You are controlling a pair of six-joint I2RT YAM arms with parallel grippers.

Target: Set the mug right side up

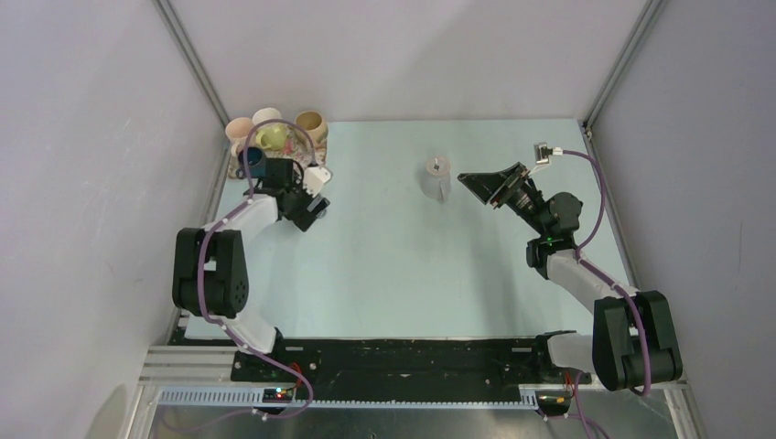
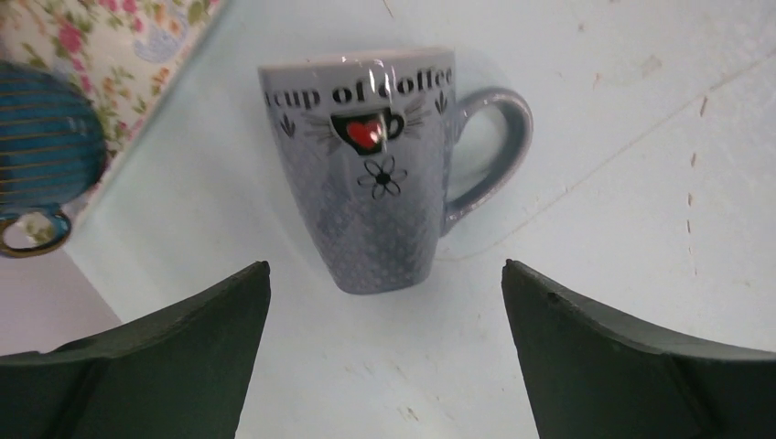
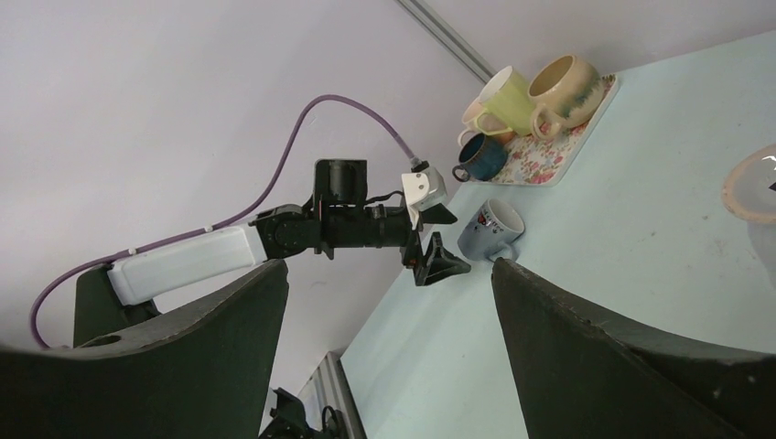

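A grey-blue mug with a heart-cup print (image 2: 375, 165) lies on its side on the table, its handle to the right in the left wrist view. In the right wrist view, this same mug (image 3: 490, 230) shows its mouth and handle beside the left gripper. From above, the left gripper (image 1: 317, 212) covers most of it. The fingers are open over the mug's narrow base end, nothing gripped. Another pale mug (image 1: 439, 179) stands mid-table, apparently base up, a dark mark on top. My right gripper (image 1: 478, 191) hovers open and empty to its right.
A floral tray (image 3: 540, 161) at the back left carries several mugs, including a dark blue mug (image 3: 482, 157) near the left gripper and a tan mug (image 1: 311, 126). The table's front half (image 1: 393, 283) is bare.
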